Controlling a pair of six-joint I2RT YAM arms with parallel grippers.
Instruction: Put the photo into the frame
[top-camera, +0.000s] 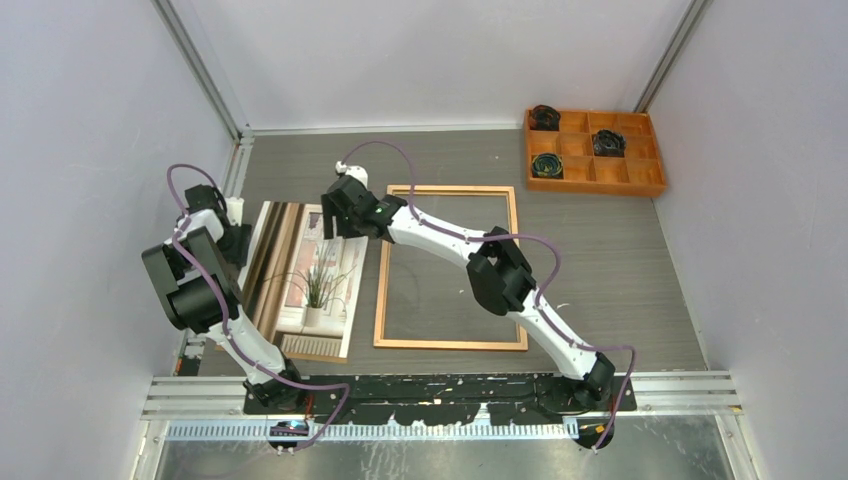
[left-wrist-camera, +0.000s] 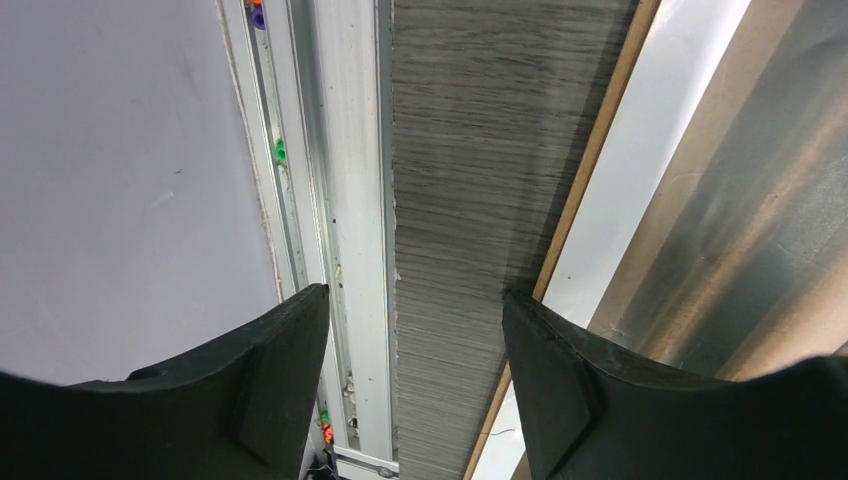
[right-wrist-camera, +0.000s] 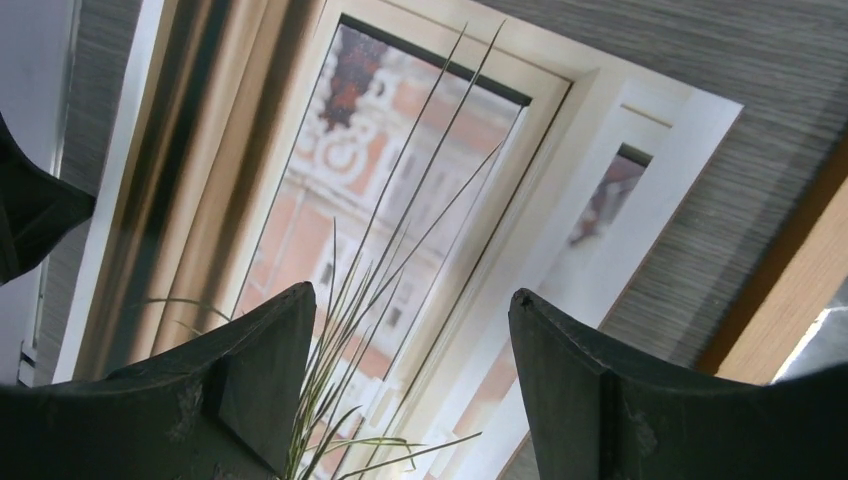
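The photo (top-camera: 270, 290), showing a window and a potted plant, lies slightly turned on the left of the table. To its right lies the wooden frame (top-camera: 383, 300), flat, with a grey inside. My left gripper has its fingers apart at the photo's left edge, and one finger (left-wrist-camera: 560, 370) overlaps the brown and white border in view. The right gripper is over the photo's upper right part, fingers apart, nothing visibly gripped. Whether either touches the photo is hard to tell.
An orange divided box (top-camera: 600, 172) with several dark coiled items stands at the back right. A metal rail (left-wrist-camera: 360, 200) and a wall (left-wrist-camera: 130, 180) bound the left side closely. Right of the frame the table (top-camera: 610, 290) is clear.
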